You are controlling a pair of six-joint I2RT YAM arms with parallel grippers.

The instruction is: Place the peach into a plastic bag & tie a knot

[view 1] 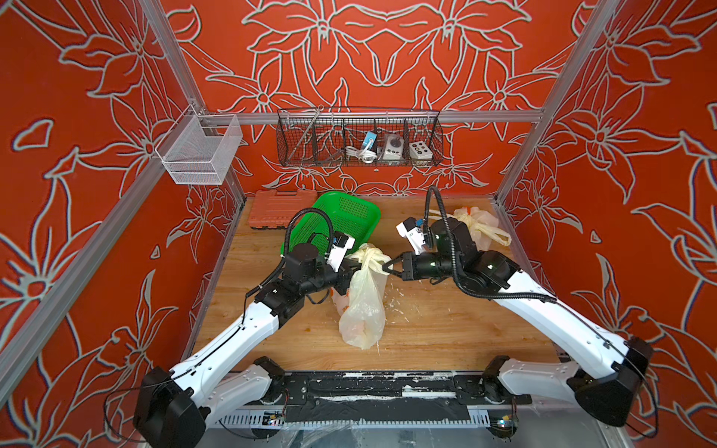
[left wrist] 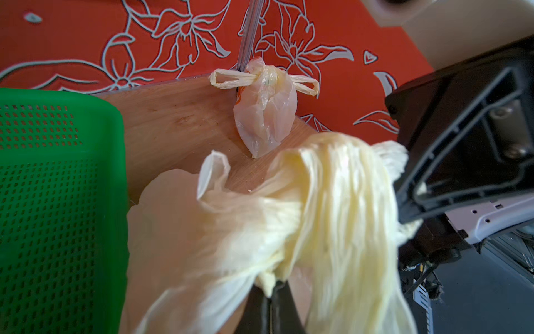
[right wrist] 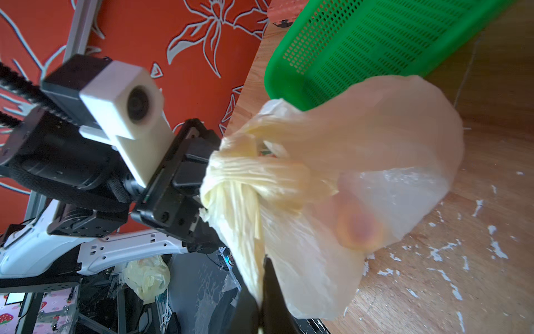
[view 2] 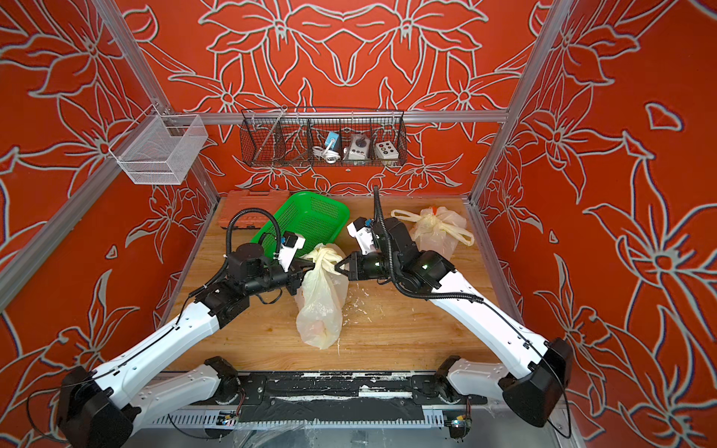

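A translucent plastic bag (view 1: pixel 363 310) with cream handles stands between my grippers, its neck gathered and twisted near the top. Through its wall in the right wrist view, the peach (right wrist: pixel 360 225) shows as a blurred orange-pink round. My left gripper is shut at the neck, with bunched cream plastic at its fingertips; in the right wrist view, that plastic covers them. From the other side, my right gripper is shut close to the neck. A cream strip runs down past its fingers, and nothing clearly shows between them.
Behind the bag is a green perforated basket (view 1: pixel 349 214), with a red case (view 1: pixel 281 209) beside it. Another tied bag (view 1: pixel 481 226) sits in the back right corner. White flecks (view 1: pixel 399 302) lie on the otherwise bare front-right tabletop.
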